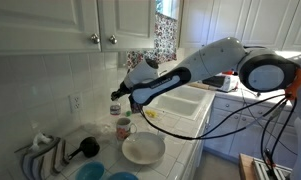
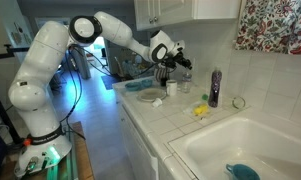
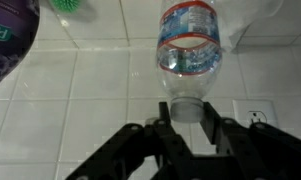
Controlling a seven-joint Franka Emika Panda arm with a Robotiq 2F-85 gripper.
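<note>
In the wrist view a clear plastic bottle with a red, white and blue label (image 3: pixel 188 25) appears upside down, its neck end toward my gripper. The fingertips stand on either side of the neck; whether they press on it is hard to tell. From the side, my gripper (image 1: pixel 116 95) is just above the bottle (image 1: pixel 115 109), close to the tiled wall. In the other exterior view the bottle (image 2: pixel 187 81) stays upright beneath the gripper. Whether its base touches the counter is unclear.
A mug (image 1: pixel 123 128) stands close to the bottle, with a large white bowl (image 1: pixel 144 148) nearer the front. A dark purple bottle (image 2: pixel 215 89) is along the wall toward the sink (image 2: pixel 260 139). Blue bowls lie in front.
</note>
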